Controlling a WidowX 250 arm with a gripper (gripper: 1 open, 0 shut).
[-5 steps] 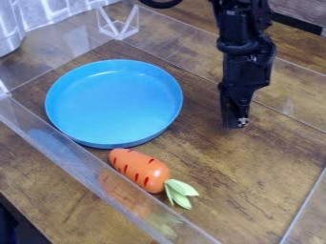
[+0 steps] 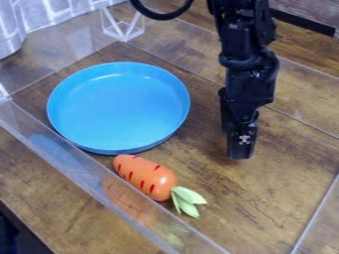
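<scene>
A blue plate [image 2: 117, 104] lies on the wooden table at the left. Below it, in front, an orange toy carrot [image 2: 146, 177] with pale green leaves rests near a clear wall. My black gripper [image 2: 241, 147] hangs low over the wood to the right of the plate, above and to the right of the carrot, apart from both. It is open, with nothing seen between its fingers.
Bare wooden table [image 2: 265, 198] fills the right and front right. Clear plastic walls [image 2: 73, 179] border the work area at the left. A small clear object [image 2: 122, 20] stands at the back left.
The gripper has moved toward the front of the table, down in the view, over the last second. The plate and carrot have stayed put.
</scene>
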